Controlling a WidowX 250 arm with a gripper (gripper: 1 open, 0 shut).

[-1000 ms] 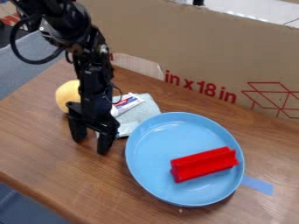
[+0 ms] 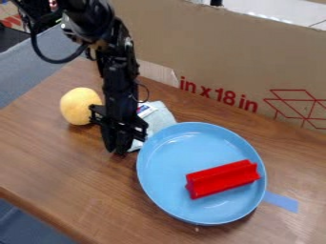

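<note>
The black robot gripper [image 2: 117, 133] comes down from the top left, its fingertips low over the wood between a yellow round object [image 2: 79, 106] and a light blue plate [image 2: 169, 199]. A white-and-grey item [image 2: 156, 119], perhaps a cloth or packet, lies behind the gripper, partly hidden by it. Whether anything is between the fingers cannot be made out. A red block [image 2: 223, 178] rests on the plate.
A cardboard box [image 2: 242, 57] stands along the back of the wooden table [image 2: 64, 181]. Blue tape [image 2: 281, 202] lies right of the plate. The front left of the table is clear.
The gripper has shifted and turned slightly, its fingers appearing closer together. More of the yellow object shows. The plate and red block are unmoved.
</note>
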